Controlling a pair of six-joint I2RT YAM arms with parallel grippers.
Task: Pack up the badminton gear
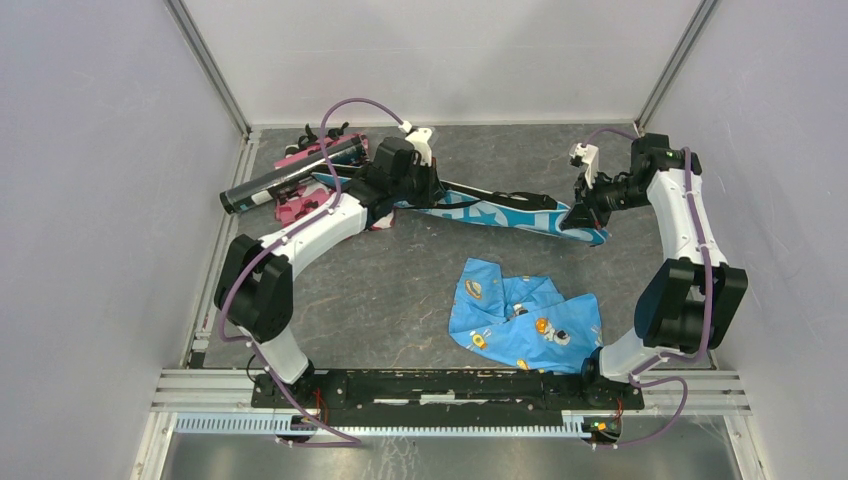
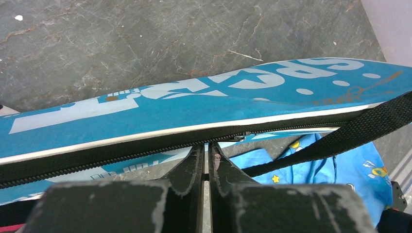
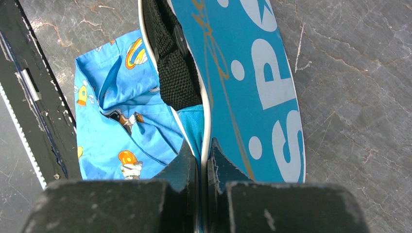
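A long blue racket bag (image 1: 505,220) with white lettering spans the middle of the floor, its black zipper and strap showing. My left gripper is over the bag at the zipper, beside the zipper pull (image 2: 238,138), its fingertips close together; whether they hold anything is unclear. My right gripper is shut on the bag's white-piped edge at the right end; a folded black strap (image 3: 175,77) lies inside the opening there.
A dark tube (image 1: 260,190) and pink bags (image 1: 300,208) lie at back left. A blue printed cloth (image 1: 530,330) lies at front middle. Bare floor is at front left, with walls around.
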